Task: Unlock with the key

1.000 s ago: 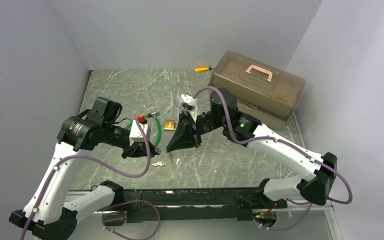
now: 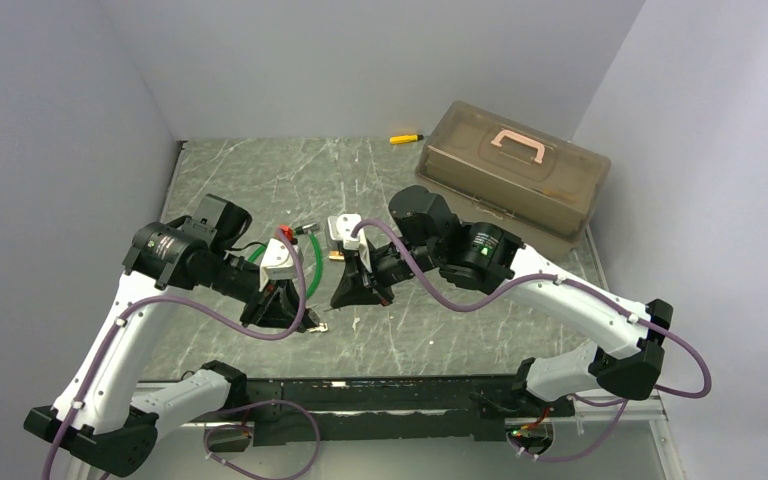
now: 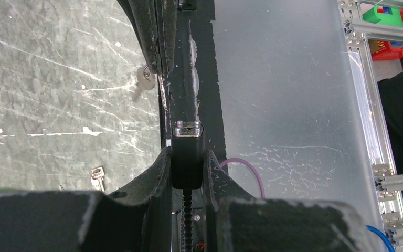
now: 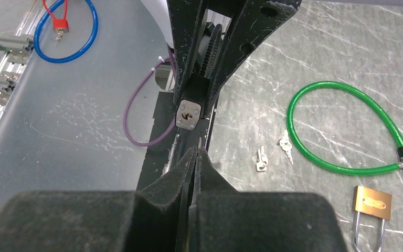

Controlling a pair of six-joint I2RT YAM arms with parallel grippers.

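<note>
In the left wrist view my left gripper is shut on a black lock body (image 3: 188, 176), whose metal end with the keyhole (image 4: 187, 115) shows in the right wrist view. My right gripper is shut on a thin key (image 3: 162, 93); its blade tip (image 4: 200, 142) points toward the lock, slightly to one side of the keyhole. A gap separates key and lock in the left wrist view. A small round metal piece (image 3: 145, 79), blurred, hangs beside the right fingertips. From above, the two grippers face each other closely.
Loose keys (image 4: 262, 159) lie on the grey table, with a green cable lock (image 4: 375, 105) and a brass padlock (image 4: 373, 202) nearby. A brown toolbox (image 2: 515, 160) and a yellow tool (image 2: 405, 139) sit at the back. The table's front right is clear.
Over the last second my right wrist has shifted left and turned, now partly hiding the brass padlock from above. The left gripper has moved slightly toward the front.
</note>
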